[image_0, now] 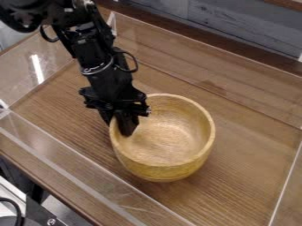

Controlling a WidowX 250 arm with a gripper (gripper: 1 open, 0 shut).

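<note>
A large tan wooden bowl point(163, 141) sits in the centre of the camera view, on the wooden surface point(236, 185). My black gripper point(125, 115) reaches down from the upper left to the bowl's left rim and is shut on it there; its fingertips are dark and partly hard to make out against the rim.
Bare wood lies to the right and behind the bowl. A pale edge strip runs along the lower left, with a black cable point(14, 210) in the bottom-left corner. A grey and white wall stands at the top right.
</note>
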